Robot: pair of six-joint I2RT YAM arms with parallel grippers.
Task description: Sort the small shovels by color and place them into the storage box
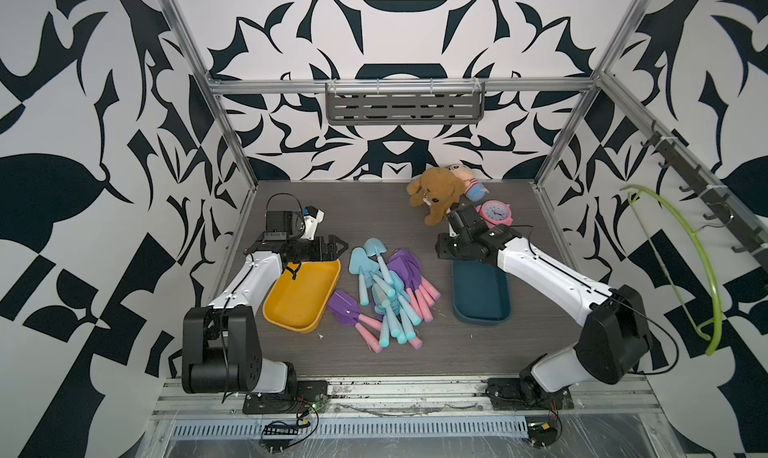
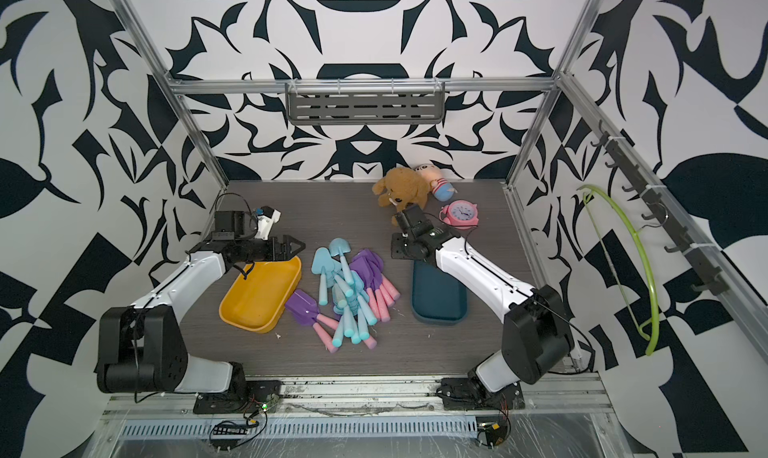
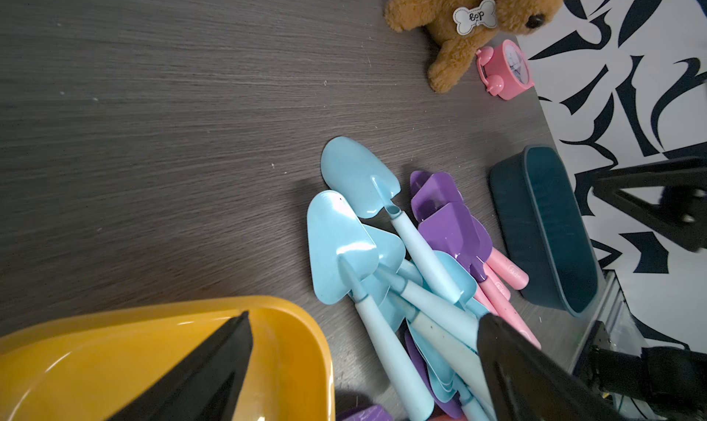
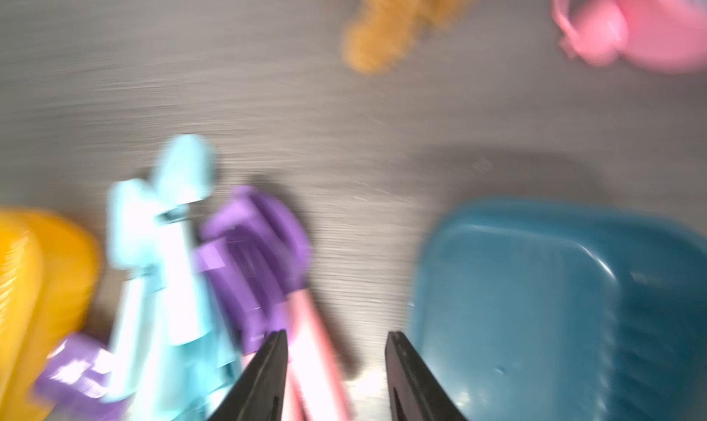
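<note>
Light-blue shovels (image 1: pixel 389 294) lie in a loose heap mid-table, blades mostly pointing away. Purple shovels with pink handles (image 1: pixel 409 270) overlap on the heap's right, and two more purple shovels lie on its left beside the yellow box (image 1: pixel 281 298). Both this box and the dark teal box (image 1: pixel 481 298) on the right look empty. My left gripper (image 1: pixel 337 247) hovers open by the yellow box's far end; its fingers (image 3: pixel 213 369) are wide apart. Over the gap between purple shovels and teal box, my right gripper is open, nothing between its fingers. The right wrist view is blurred.
A brown plush dog (image 1: pixel 437 192), a small doll (image 1: pixel 470 182) and a pink alarm clock (image 1: pixel 495 213) stand at the back right. Behind the heap the table (image 1: pixel 352 205) is bare, and its front strip is mostly clear.
</note>
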